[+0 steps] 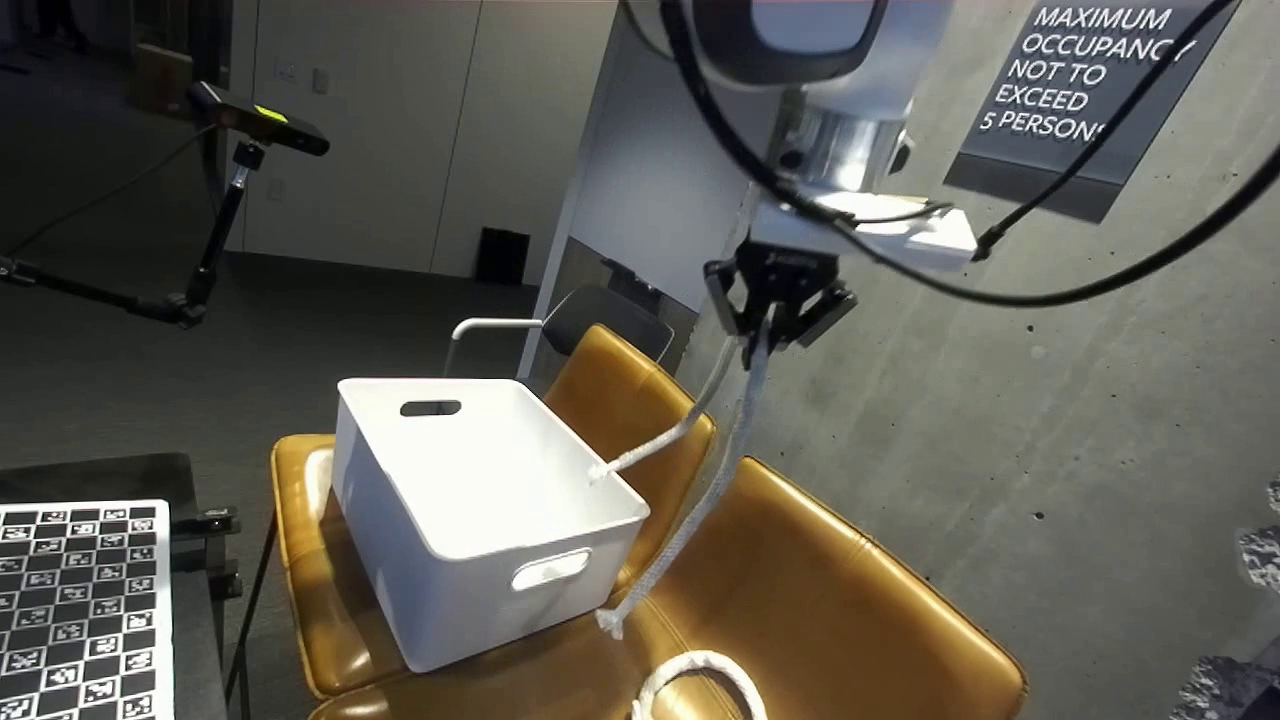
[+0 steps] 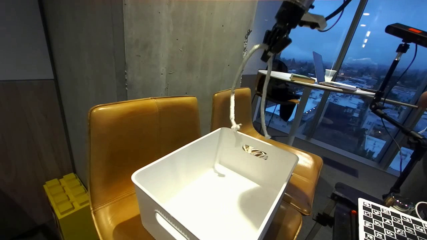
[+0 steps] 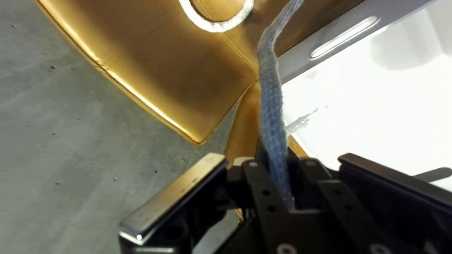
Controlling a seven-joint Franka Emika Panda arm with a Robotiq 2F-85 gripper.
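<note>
My gripper is shut on a grey-white rope, high above the chairs. From the fingers the rope hangs in two lengths with knotted ends. In exterior view 2, one knotted end shows at the far rim of the white bin, and the other length hangs beyond it. Whether either end touches the bin, I cannot tell. In the wrist view, the rope runs up from between the fingers of my gripper. The bin's floor looks empty.
A second white rope lies curved on the brown chair seat beside the bin. Chair backs and a concrete wall stand close by. A patterned board and a camera stand are off to one side.
</note>
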